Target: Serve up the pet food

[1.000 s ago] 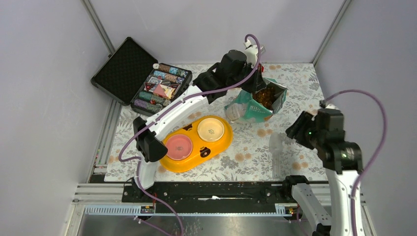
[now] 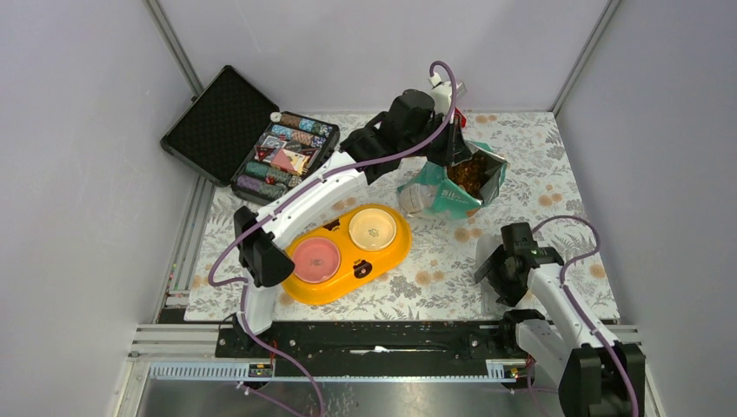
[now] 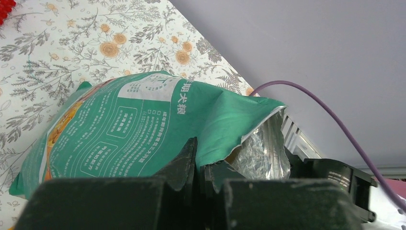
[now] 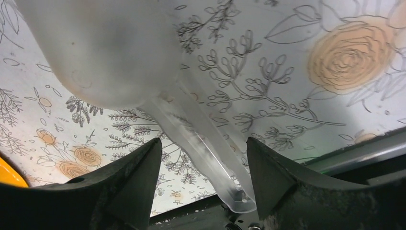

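A green food bag [image 2: 454,198] with brown kibble [image 2: 469,174] in its opening lies at the back right. My left gripper is shut on its top edge. My right gripper is low at the front right, open, the handle of a translucent scoop [image 4: 105,52] lying between and beneath its fingers. The yellow feeder [image 2: 343,278] holds a pink bowl [image 2: 316,258] and a cream bowl [image 2: 373,228], both looking empty, left of the scoop.
An open black case [image 2: 217,122] with coloured items sits at the back left. A clear container [image 2: 417,200] lies beside the bag. Table front edge runs just below the scoop.
My right arm has moved left and down from the right side to over the scoop. The left arm and bag look unchanged.
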